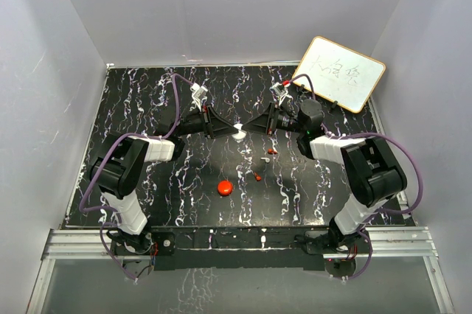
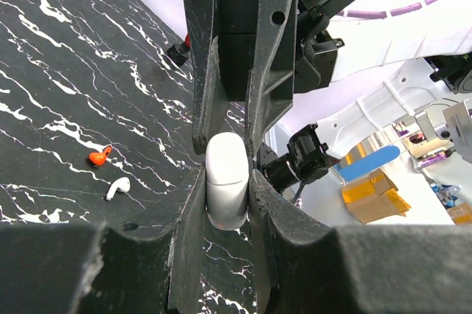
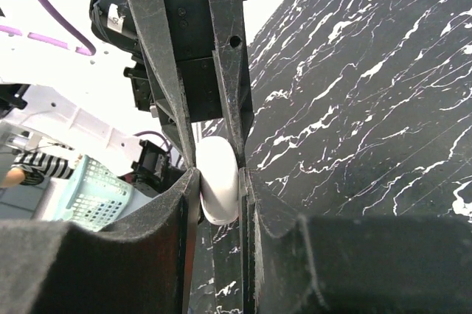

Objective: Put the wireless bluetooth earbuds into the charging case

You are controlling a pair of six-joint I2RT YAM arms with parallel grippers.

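Note:
A white charging case point(image 2: 227, 185) hangs above the table, with both my left gripper and my right gripper shut on it from opposite sides. In the left wrist view a seam crosses the case, and the right fingers point(image 2: 208, 104) reach its upper part. The right wrist view shows its smooth white side point(image 3: 217, 174) between the fingertips. No opening of the lid shows. On the marble table lie a white earbud point(image 2: 118, 187) and a red earbud point(image 2: 100, 156), apart from the case; another small red earbud point(image 1: 257, 177) is nearer the front.
A round red case point(image 1: 225, 188) sits on the table front of centre. At the back right leans a whiteboard point(image 1: 341, 72). Much of the dark marble table point(image 1: 192, 203) is bare.

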